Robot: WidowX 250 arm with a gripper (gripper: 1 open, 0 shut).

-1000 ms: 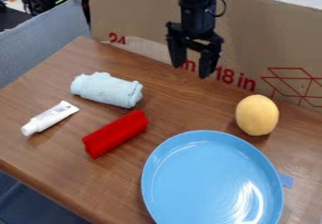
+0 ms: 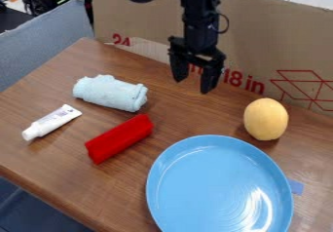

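My black gripper (image 2: 196, 76) hangs at the back of the wooden table, in front of the cardboard, with its fingers apart and nothing seen between them. Below and left of it lies a rolled light-blue cloth (image 2: 111, 93). A white tube (image 2: 51, 122) lies at the left, and a red block (image 2: 119, 138) lies between it and a large blue plate (image 2: 219, 191) at the front right. A yellow egg-shaped object (image 2: 266, 120) rests behind the plate on the right, right of my gripper.
A cardboard panel (image 2: 274, 46) stands along the back edge. The table's middle (image 2: 196, 119) is bare wood. A grey padded surface (image 2: 39, 65) borders the table at the left.
My gripper has moved a little to the left and down toward the tabletop. The objects on the table are unchanged.
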